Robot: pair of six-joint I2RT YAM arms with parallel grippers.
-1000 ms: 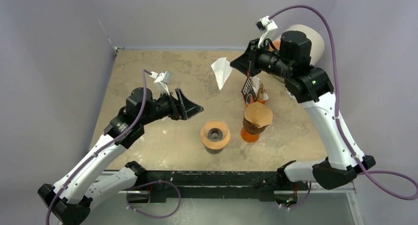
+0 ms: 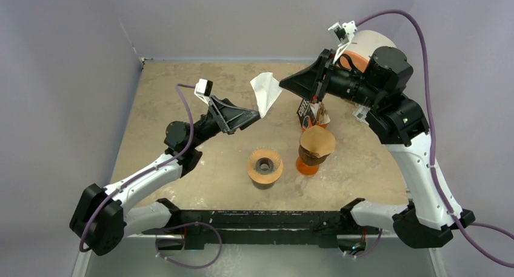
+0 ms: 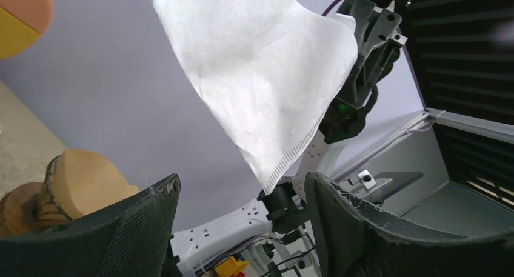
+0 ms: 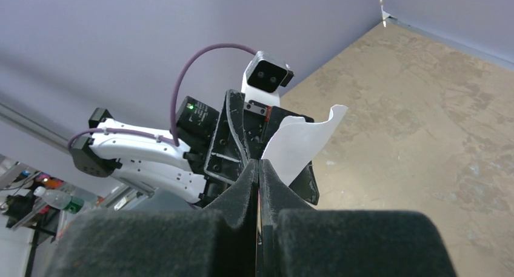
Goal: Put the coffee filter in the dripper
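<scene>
The white paper filter (image 2: 265,92) hangs from the tip of my right gripper (image 2: 282,84), which is shut on it; it fills the upper middle of the left wrist view (image 3: 254,77). My left gripper (image 2: 254,115) is open just below the filter's lower corner, its fingers either side of that corner in the left wrist view. In the right wrist view the filter (image 4: 297,142) stands beyond the shut fingertips. The dripper (image 2: 273,168), an orange ribbed ring with a dark centre, sits on the table at the front middle.
To the dripper's right stands an orange-based holder topped with brown filters (image 2: 317,140). A printed bag (image 2: 306,114) is behind it, with a white and orange container (image 2: 370,43) at the back right, partly hidden. The table's left half is clear.
My left gripper has risen right and up to the filter's lower corner. My right arm has shifted, carrying the filter slightly leftward in the top view.
</scene>
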